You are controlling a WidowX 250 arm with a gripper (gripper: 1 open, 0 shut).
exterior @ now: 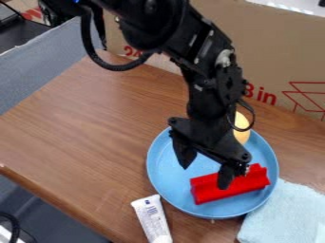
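Observation:
A blue plate (169, 171) lies on the wooden table at centre right. On it is a red bar-shaped item (248, 184), lying at a slant. My black gripper (203, 167) hangs over the plate with its fingers apart, one over the red item's upper left side, the other further left. Nothing shows held between them. A round orange-yellow object (241, 125) is mostly hidden behind the gripper.
A white tube (151, 217) lies left of the plate's front. A pale cloth (284, 220) is at the lower right. A cardboard box (286, 62) stands at the back. The table's left part (76, 128) is clear.

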